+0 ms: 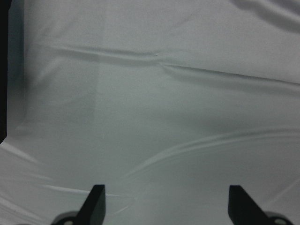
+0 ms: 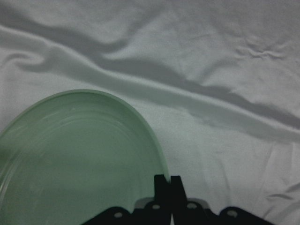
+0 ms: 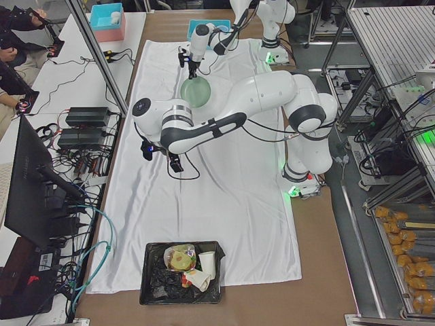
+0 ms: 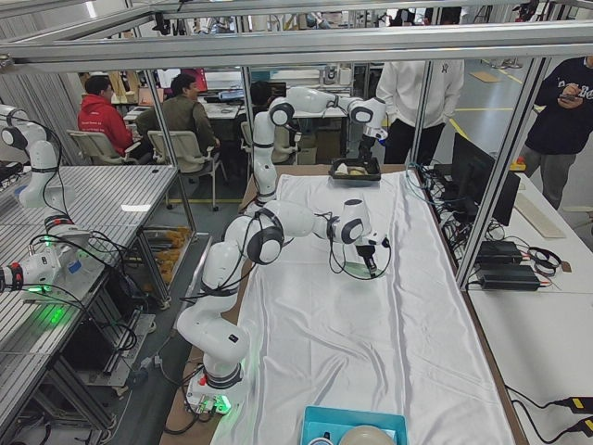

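Observation:
A green plate (image 3: 195, 92) is held up above the white cloth in the camera left view and fills the lower left of the right wrist view (image 2: 77, 159). My right gripper is shut on its right rim, fingertips close together. My left gripper stands open above bare cloth, nothing between its fingers; in the camera left view its arm reaches across the middle of the cloth, nearer that camera than the plate.
A black tray (image 3: 146, 278) with wrapped items sits at one end of the table, a blue bin (image 4: 353, 417) with dishes at the other. The cloth between my left arm and the black tray is clear.

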